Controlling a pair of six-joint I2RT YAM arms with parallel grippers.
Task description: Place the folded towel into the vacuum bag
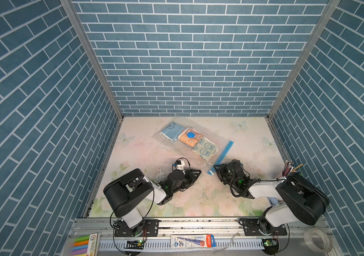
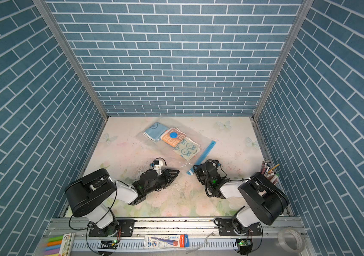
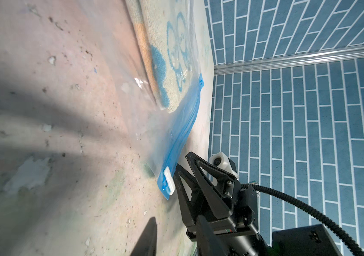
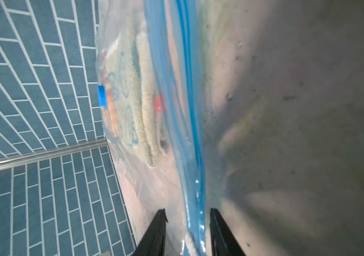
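Observation:
The clear vacuum bag (image 1: 177, 147) lies diagonally on the table, with blue (image 1: 171, 131), orange (image 1: 189, 140) and cream (image 1: 205, 149) folded towels inside, around a blue valve (image 1: 190, 134). Its blue zipper strip (image 4: 192, 136) runs along the right end, with a white slider (image 3: 168, 180) at the near end. My right gripper stands open over that end, the slider between its fingertips. My left gripper is just left of it, its fingers apart with nothing between them, pointing toward the zipper end.
A cup of pens (image 1: 287, 168) stands at the right edge, beside the right arm. The front middle and left of the table (image 1: 126, 157) are clear. Tiled walls enclose the back and sides.

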